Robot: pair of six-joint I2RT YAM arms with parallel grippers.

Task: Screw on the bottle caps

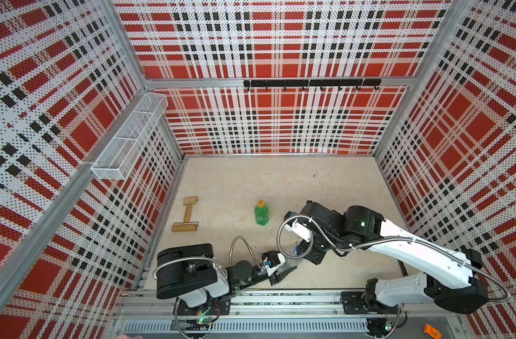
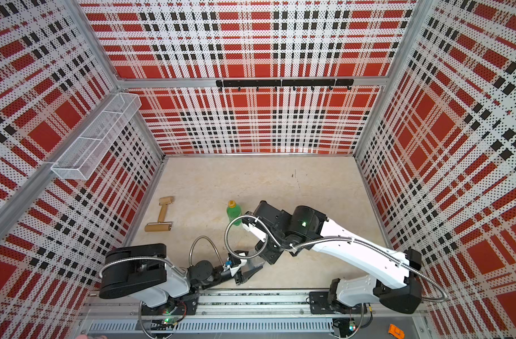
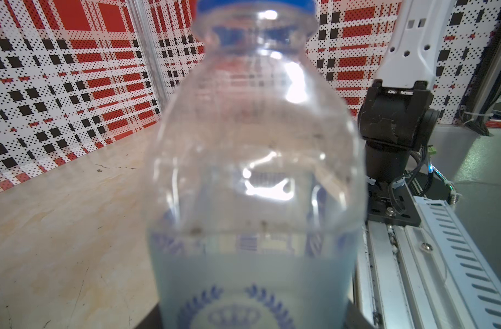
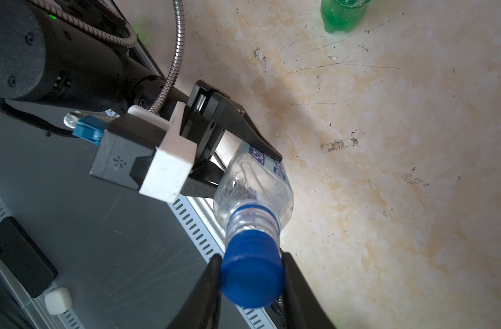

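Observation:
My left gripper is shut around the body of a clear bottle (image 3: 256, 192) with a pale, printed label. A blue cap (image 4: 253, 268) sits over its neck in the right wrist view; the cap's lower edge also shows at the top of the left wrist view. From above, the fingers of my right gripper stand on either side of this cap, very close to it. Whether they press on it cannot be told. Standing on the table, a green bottle (image 1: 261, 214) wears a yellow cap (image 1: 261, 202).
A wooden roller (image 1: 187, 214) lies at the left of the table. On the left wall hangs a white wire basket (image 1: 128, 137). The metal rail (image 1: 269, 296) runs along the front edge. Toward the back, the table is clear.

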